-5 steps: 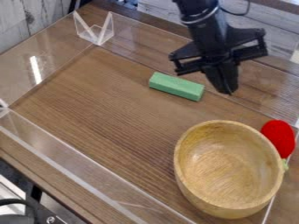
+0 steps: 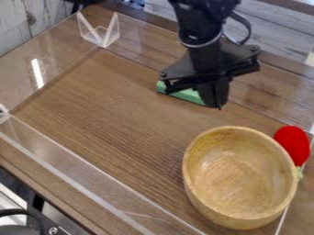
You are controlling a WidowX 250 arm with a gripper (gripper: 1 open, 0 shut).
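Observation:
My gripper [image 2: 216,92] hangs over the upper middle of the camera view, its black body in front of a green block [image 2: 173,89] that it partly hides. Whether its fingertips touch the block or only stand in front of it, I cannot tell. The fingers look shut, with nothing clearly between them.
A large tan bowl [image 2: 240,188] fills the lower right, with a red object [image 2: 292,145] beside its upper right rim. A clear plastic V-shaped item [image 2: 101,27] sits at the back left. The wooden table [image 2: 98,119] is clear at left and middle.
My gripper has moved left and down, from right of and above the green block to in front of it, hiding part of it.

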